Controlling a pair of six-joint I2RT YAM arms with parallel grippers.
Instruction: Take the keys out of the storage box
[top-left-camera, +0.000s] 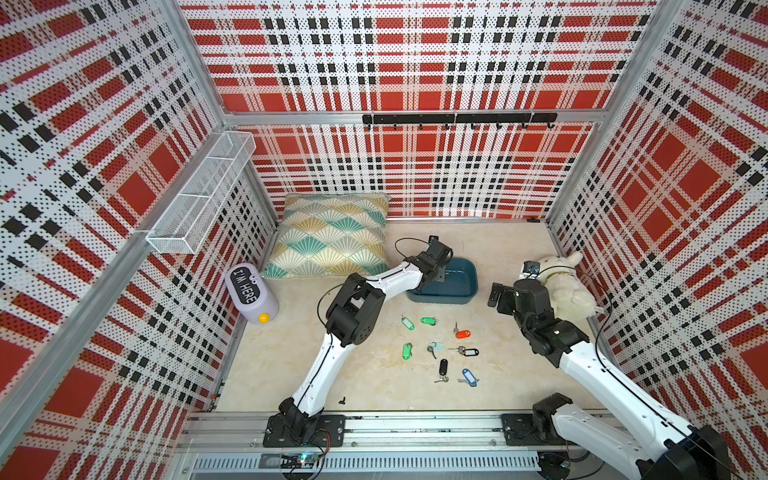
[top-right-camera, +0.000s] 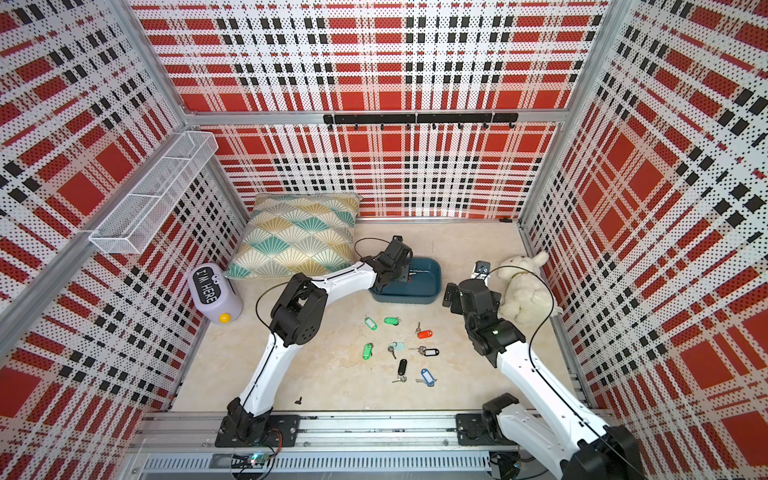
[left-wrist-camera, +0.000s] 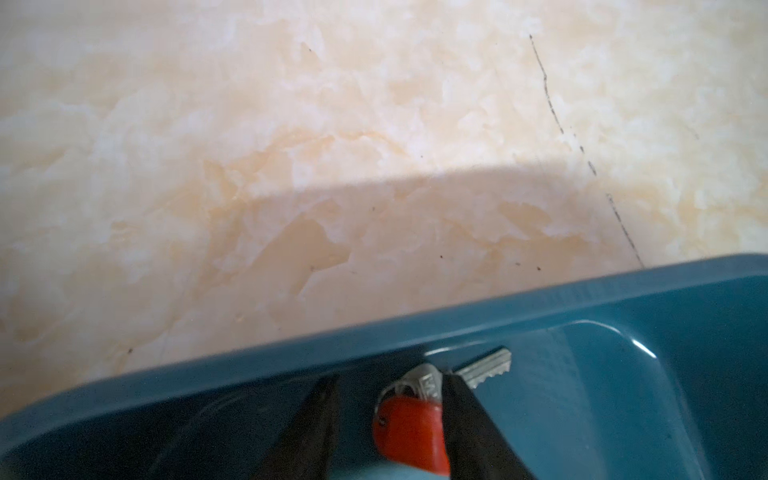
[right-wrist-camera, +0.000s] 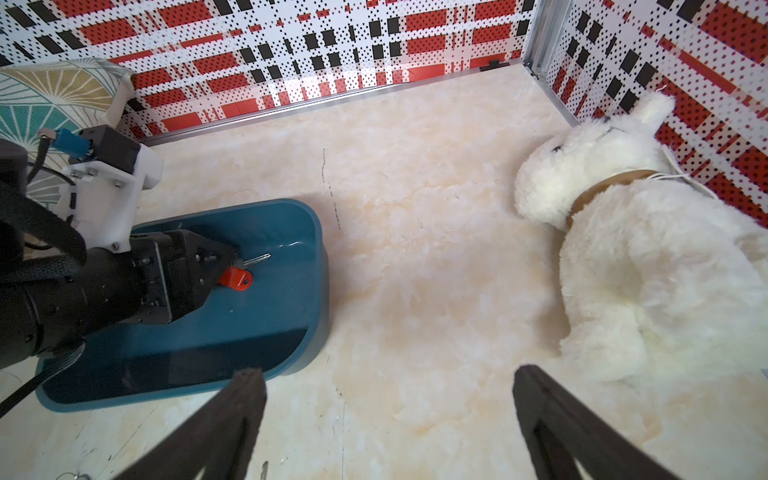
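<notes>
The teal storage box (top-left-camera: 456, 299) stands on the table towards the back. In it lies a key with a red tag (left-wrist-camera: 409, 432), its metal blade (left-wrist-camera: 486, 368) pointing away to the right in the left wrist view. My left gripper is open, reaching into the box. The red tag shows between its fingers, close against the right one, which covers part of it; whether they touch I cannot tell. To the right of the box, above the table, my right gripper is wide open and empty.
Several tagged keys lie on the table in front of the box, among them a red-tagged one (top-left-camera: 463, 334) and a blue-tagged one (top-left-camera: 469, 377). A cushion (top-left-camera: 328, 236) is at the back left, a white plush toy (right-wrist-camera: 640, 240) at the right. Bare table separates box and toy.
</notes>
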